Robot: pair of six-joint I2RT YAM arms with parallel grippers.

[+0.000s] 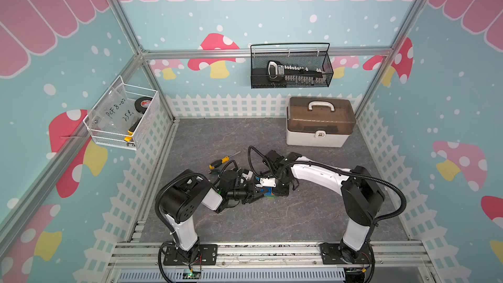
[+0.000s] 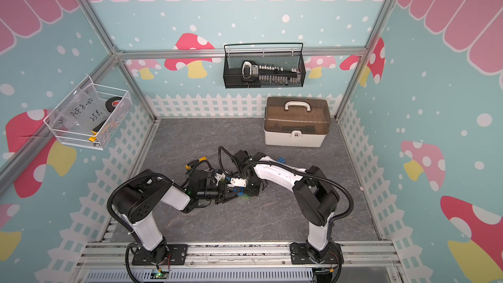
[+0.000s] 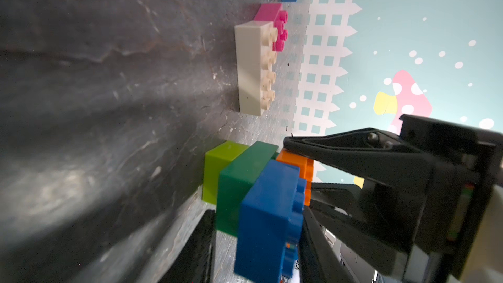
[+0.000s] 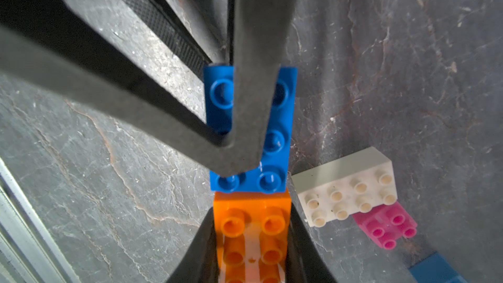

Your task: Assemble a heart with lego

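My two grippers meet low over the table at the centre. In the left wrist view, my left gripper is shut on a blue brick, with a dark green brick and a light green brick behind it. In the right wrist view, my right gripper is shut on an orange brick, which adjoins the blue brick. A white brick and a pink brick lie loose nearby, with another blue brick beyond them. Whether the held bricks are pressed fully together I cannot tell.
A screwdriver lies behind the left arm. A lidded box stands at the back right. Wire baskets hang on the back and left walls. The back and front of the table have bare room.
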